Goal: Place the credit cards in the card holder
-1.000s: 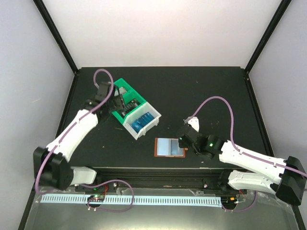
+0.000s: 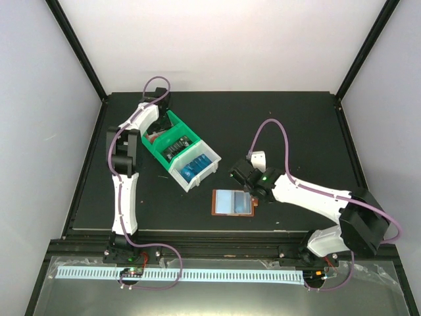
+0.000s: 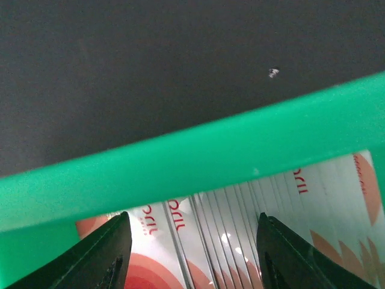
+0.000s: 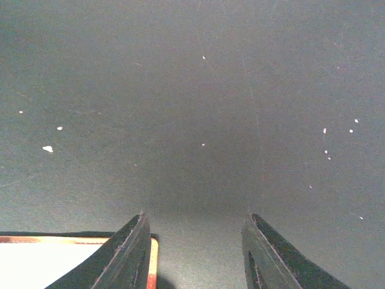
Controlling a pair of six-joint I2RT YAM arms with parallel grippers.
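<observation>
White cards with red print [image 3: 234, 211] stand upright in a row inside the green bin [image 3: 198, 159]. My left gripper is open, its two fingers apart over these cards in the left wrist view; neither finger is seen closed on a card. The brown-edged card holder [image 2: 233, 203] lies flat on the table, light-coloured inside. Behind its right side hovers my right gripper, open with only bare table visible between its fingers; a corner of the holder shows at lower left in the right wrist view.
Dark cards [image 2: 177, 148] fill the bin's middle compartment. A white bin [image 2: 209, 171] joined to it holds blue cards [image 2: 195, 168]. Open black table [image 2: 309, 135] stretches across the right and back.
The left arm has swung from over the bins' left side to the far end of the green bin. My right gripper has shifted back, away from the holder.
</observation>
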